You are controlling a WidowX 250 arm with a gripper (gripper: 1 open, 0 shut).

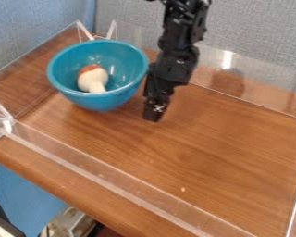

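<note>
A teal bowl [116, 99] stands at the upper left of the wooden surface, with a white turnip-like object with an orange-red top [92, 80] inside it. My black gripper [155, 109] hangs just to the right of the bowl, low over the wood, pointing down. It is dark and small here, and I see nothing held in it.
Clear plastic walls edge the surface, with white ties at the back left and left. The middle and right of the wood are bare. Below the left edge is a blue floor with some metal hardware.
</note>
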